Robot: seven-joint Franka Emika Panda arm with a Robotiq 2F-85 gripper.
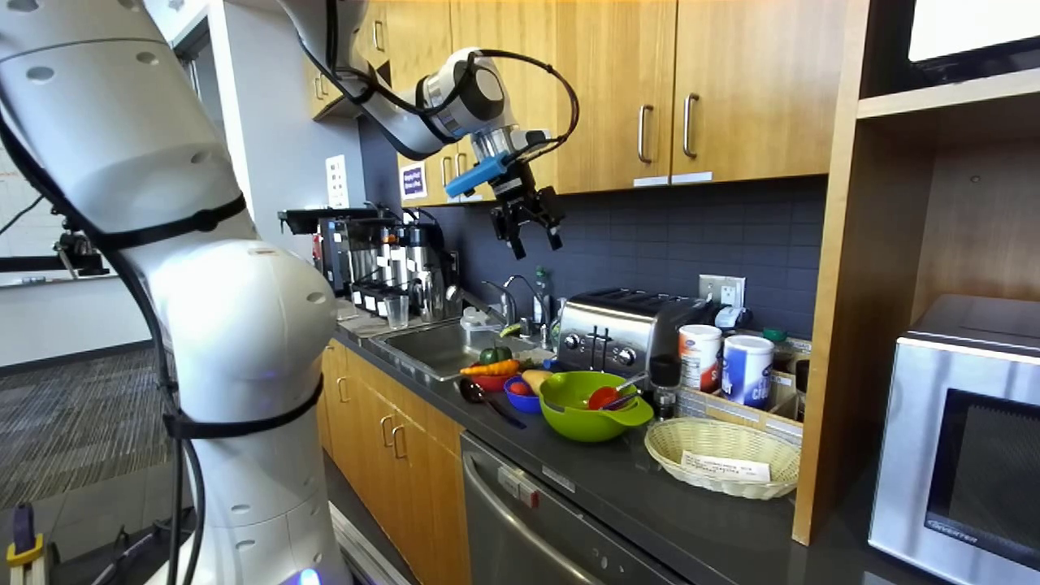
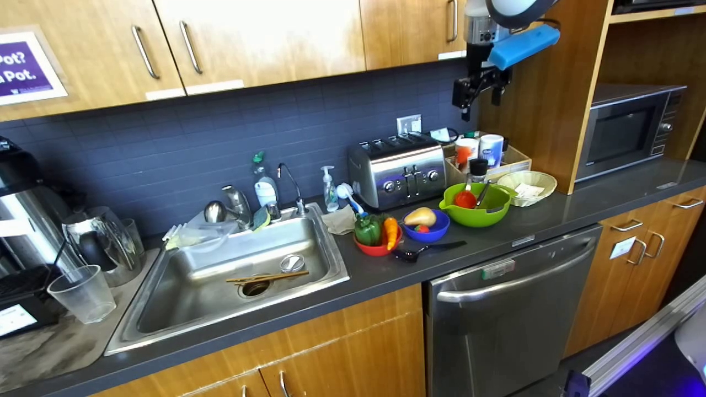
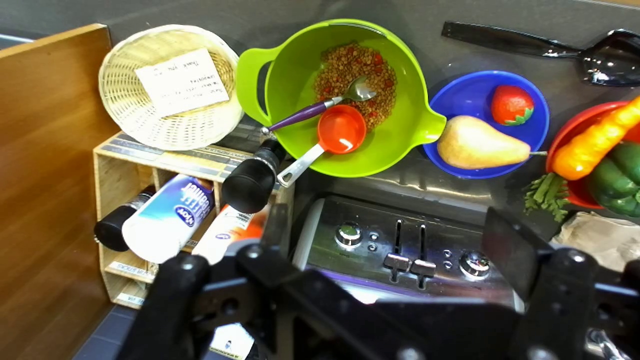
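Observation:
My gripper (image 1: pixel 534 245) hangs open above the counter, high over the toaster, with nothing between its spread fingers. In the wrist view a green bowl (image 3: pixel 294 78) holds small brown and red pieces, a purple-handled spoon (image 3: pixel 309 112) and a red measuring cup (image 3: pixel 342 129). Beside it, a blue bowl (image 3: pixel 462 90) contains a pear (image 3: pixel 480 143) and a strawberry (image 3: pixel 511 105). A red bowl (image 2: pixel 374 250) carries a carrot (image 2: pixel 391 232) and a green pepper (image 2: pixel 368 229). On the counter in front lies a black ladle (image 2: pixel 430 249).
A silver toaster (image 2: pixel 404 173) stands against the wall. Right of the green bowl are a wicker basket (image 1: pixel 673 444) and canisters (image 1: pixel 747 370) in a wooden organizer. The sink (image 2: pixel 165 311) is at left, overhead cabinets (image 1: pixel 760 88) above. Bare counter (image 2: pixel 582 198) lies before the microwave (image 2: pixel 629 135).

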